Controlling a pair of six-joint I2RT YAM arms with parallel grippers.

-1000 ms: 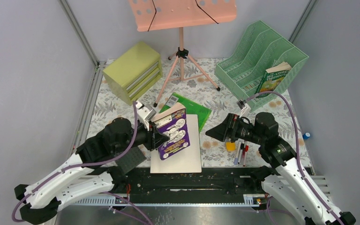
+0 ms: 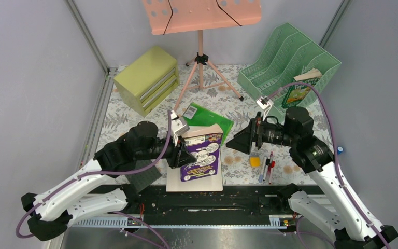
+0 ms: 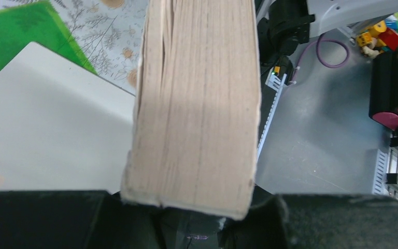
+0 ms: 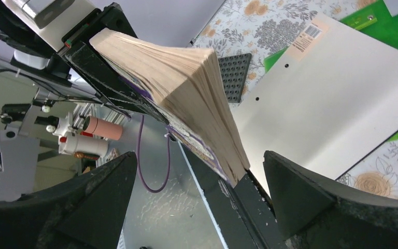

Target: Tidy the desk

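Note:
A thick purple book point(image 2: 204, 157) is lifted above the white board point(image 2: 195, 183), with my left gripper point(image 2: 186, 160) shut on one side of it. Its pale page edges point(image 3: 197, 104) fill the middle of the left wrist view. My right gripper point(image 2: 236, 143) stands apart, to the right of the book, open and empty; in the right wrist view the book's page block point(image 4: 186, 88) shows beyond its spread fingers point(image 4: 316, 202). At the back right, the green file rack point(image 2: 269, 72) has a green book point(image 2: 298, 93) in its right compartment.
A green folder point(image 2: 223, 123) lies partly under the white board. Several pens point(image 2: 266, 168) and a yellow block point(image 2: 255, 161) lie at the front right. The yellow-green drawer box point(image 2: 145, 78) and the pink stand point(image 2: 200, 72) occupy the back. A dark grey plate point(image 2: 145, 178) lies front left.
The left gripper has carried the purple book rightward and a little toward the front, turning it more upright in the top view. My right arm has shifted slightly.

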